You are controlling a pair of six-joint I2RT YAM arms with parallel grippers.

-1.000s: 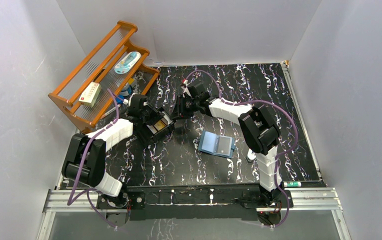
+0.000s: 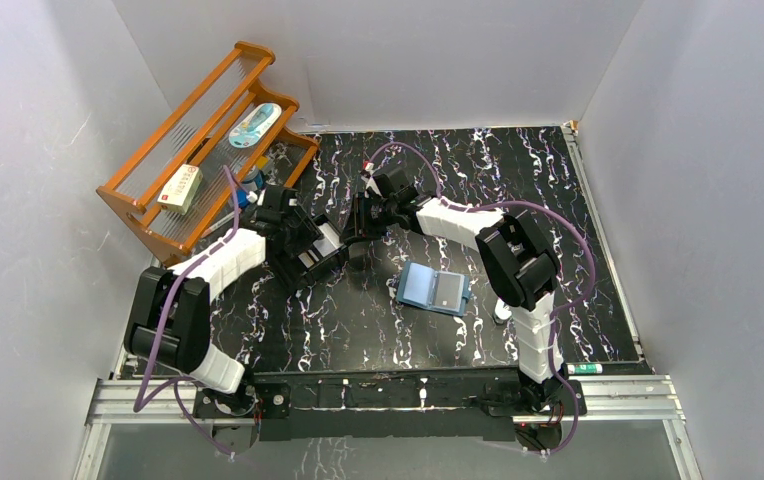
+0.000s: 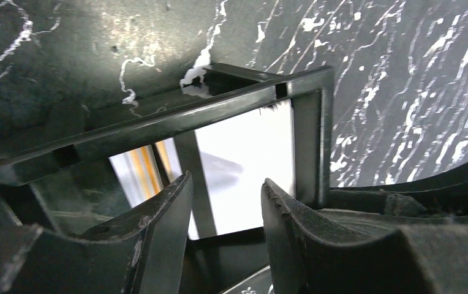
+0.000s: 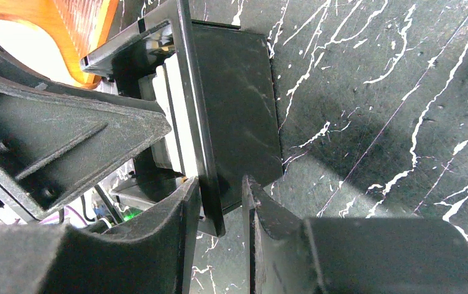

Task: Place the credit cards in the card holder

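The black card holder (image 2: 308, 268) stands on the marble table at centre-left, with white cards (image 3: 244, 153) and orange-striped cards (image 3: 132, 171) seen inside it in the left wrist view. My left gripper is over the holder, its fingers parted with nothing clearly between them. My right gripper is at the holder's right side, one finger at the frame's edge in the right wrist view; its fingers are slightly parted, and whether the frame is between them is unclear.
A wooden rack (image 2: 128, 200) with boxes stands at the back left. An open blue card wallet (image 2: 416, 286) lies at centre-right. The table's back right is clear.
My left gripper has shifted slightly over the holder, and more white now shows in the holder where gold showed earlier. My right arm looks almost still.
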